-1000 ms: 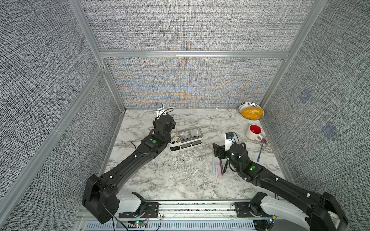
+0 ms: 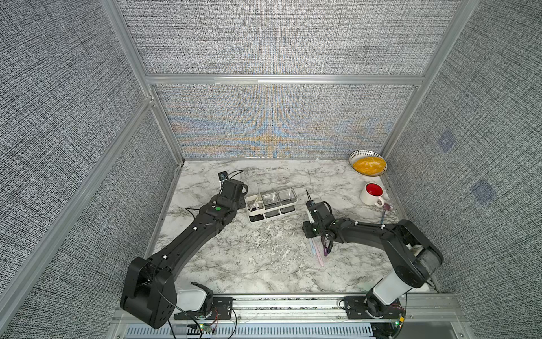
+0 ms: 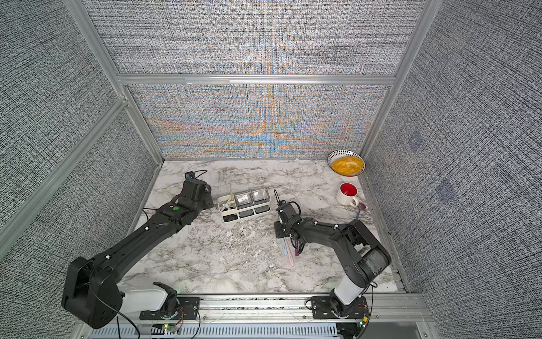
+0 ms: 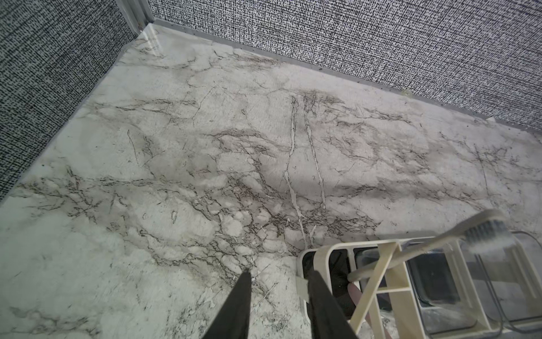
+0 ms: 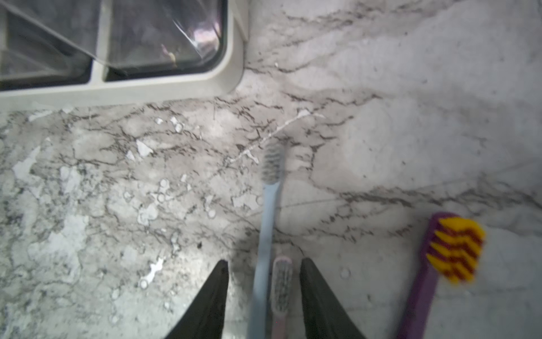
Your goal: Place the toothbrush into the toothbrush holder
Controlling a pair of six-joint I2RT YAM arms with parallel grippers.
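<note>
The white toothbrush holder sits mid-table, with a brush leaning in its left compartment. My left gripper hovers just left of it, open. My right gripper is low over the brushes to the holder's right, open, its fingertips either side of the light-blue toothbrush and a pink one; whether it touches them is unclear. A purple-and-yellow brush lies to their right.
A white mug with red inside stands at the right, a patterned bowl behind it. The back and front-left of the table are clear.
My right gripper has moved left over the brushes, its arm folding upward. My left gripper has shifted slightly left, away from the holder.
</note>
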